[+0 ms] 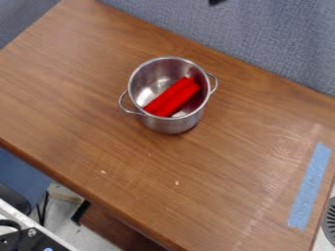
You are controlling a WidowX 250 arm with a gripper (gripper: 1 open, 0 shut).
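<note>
A steel pot (pixel 183 120) with two loop handles stands upright near the middle of the wooden table (pixel 131 176). A red cylinder (pixel 171 97) lies slanted inside it. At the top edge of the camera view a small dark tip of the gripper (pixel 217 3) shows, away from the pot; its state is hidden by the frame's edge.
A strip of blue tape (pixel 308 186) runs along the table's right side. A grey padded wall (pixel 262 39) borders the back. The table left and right of the pot is clear. Cables and equipment sit beyond the lower left corner.
</note>
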